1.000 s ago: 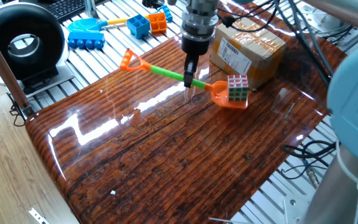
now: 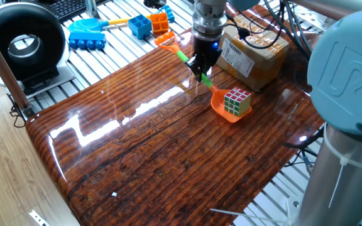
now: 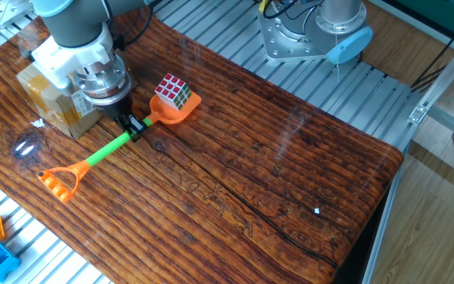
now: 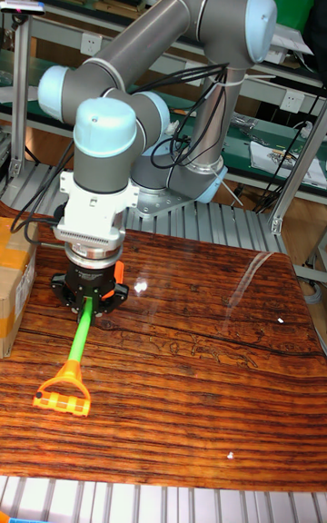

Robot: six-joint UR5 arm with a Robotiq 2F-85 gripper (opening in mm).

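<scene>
A toy shovel with a green shaft (image 3: 108, 148), an orange grip end (image 3: 67, 182) and an orange scoop (image 3: 181, 113) is held at mid-shaft. My gripper (image 2: 201, 70) points down and is shut on that shaft, with the black fingers around it. Inside the scoop sits a Rubik's cube (image 2: 237, 101), showing red, white and green faces. In exterior view 3 the gripper (image 4: 88, 304) hides the cube and most of the scoop; the grip end points toward that camera. Whether the shovel touches the tabletop I cannot tell.
Close beside the gripper stands a taped cardboard box (image 2: 251, 61). The glossy wooden table (image 3: 266, 181) is mostly clear elsewhere. Off its edge lie blue blocks (image 2: 87, 40), orange blocks (image 2: 159, 23) and a blue shovel (image 2: 88, 25).
In exterior view 1 the shovel has turned with my gripper: its grip end swung back and right, while the scoop came slightly forward. The cube has stayed in the scoop.
</scene>
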